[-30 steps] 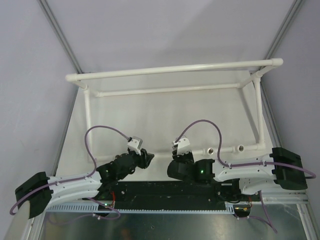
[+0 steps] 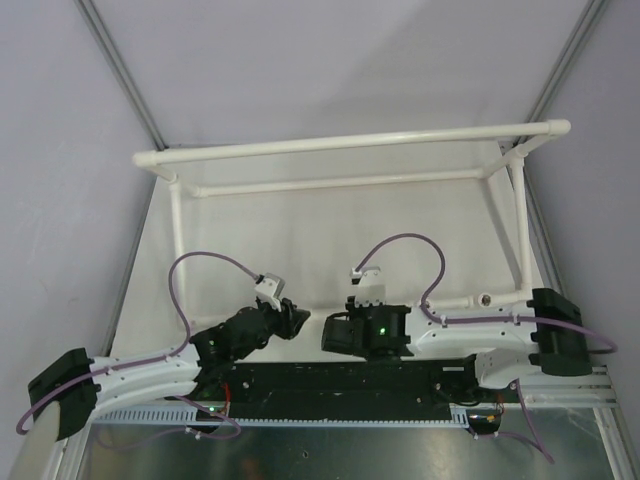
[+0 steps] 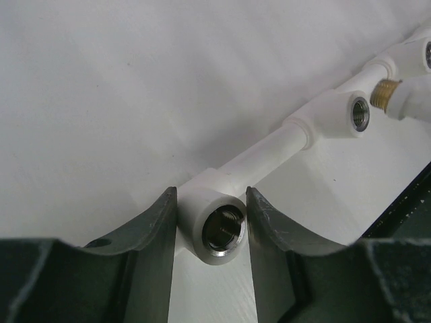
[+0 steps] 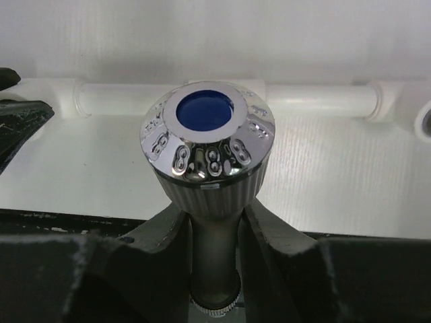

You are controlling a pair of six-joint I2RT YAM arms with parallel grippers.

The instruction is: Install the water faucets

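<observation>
In the left wrist view my left gripper has its fingers on either side of a white tee fitting (image 3: 202, 205) with a threaded socket; whether they touch it is unclear. A second socket (image 3: 343, 114) sits further along the pipe. A threaded faucet end (image 3: 387, 94) shows near that socket at the right edge. In the right wrist view my right gripper is shut on a chrome faucet (image 4: 209, 168) with a blue cap, held in front of the lower pipe (image 4: 320, 99). The top view shows both grippers at that pipe.
A white pipe frame (image 2: 350, 139) stands against the pale back panel, with grey walls at both sides. A dark band (image 2: 330, 395) runs below the frame, under the arms. The panel inside the frame is clear.
My right arm has shifted and changed its pose. The left arm has stayed nearly still.
</observation>
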